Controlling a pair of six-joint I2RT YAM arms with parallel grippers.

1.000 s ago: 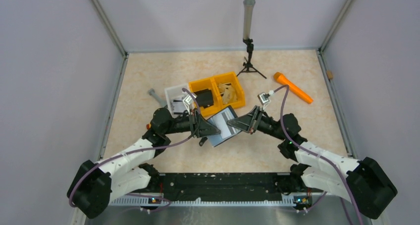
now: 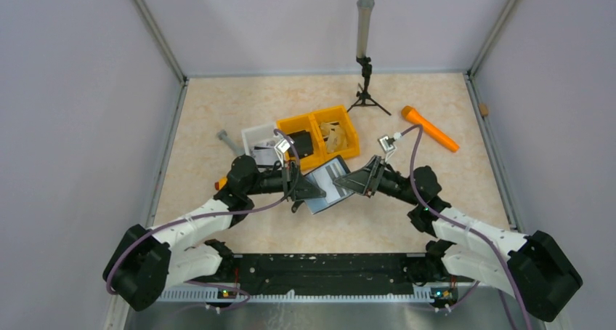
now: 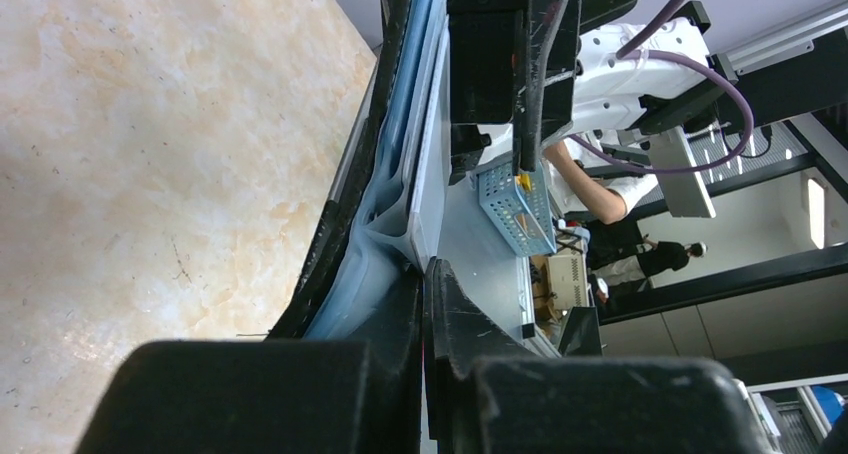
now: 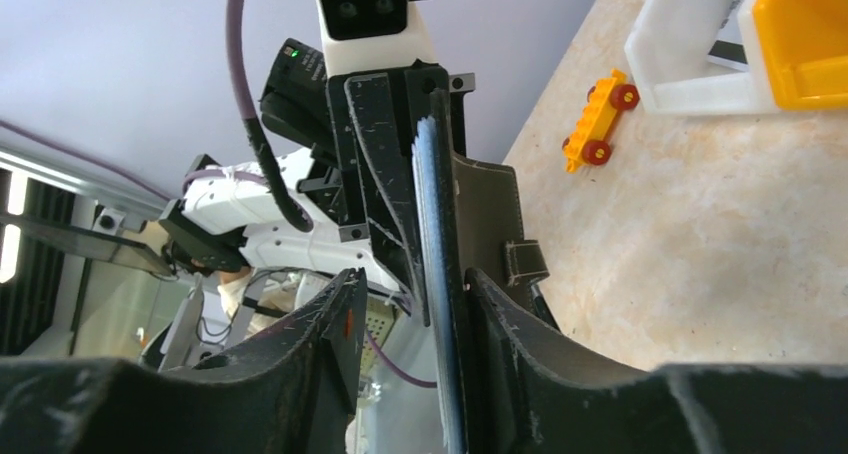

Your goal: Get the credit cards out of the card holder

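Note:
The card holder (image 2: pixel 327 183) hangs open between my two grippers, with pale blue sleeves in a dark cover. In the left wrist view its sleeves (image 3: pixel 400 154) stand edge-on, with card-like inserts among them. My left gripper is shut, its fingertips at the edge of the sleeves; whether anything thin is between them is unclear. In the right wrist view the holder (image 4: pixel 436 214) stands upright between the fingers of my right gripper, which look open around it.
Yellow bins (image 2: pixel 343 115) and a white bin (image 4: pixel 700 94) sit behind the grippers. A yellow toy car (image 4: pixel 595 119) lies beside them. An orange microphone (image 2: pixel 436 132) and a stand (image 2: pixel 365 97) are farther back. The front table area is clear.
My left arm has shifted slightly over the last second. The right arm and the holder look almost unchanged.

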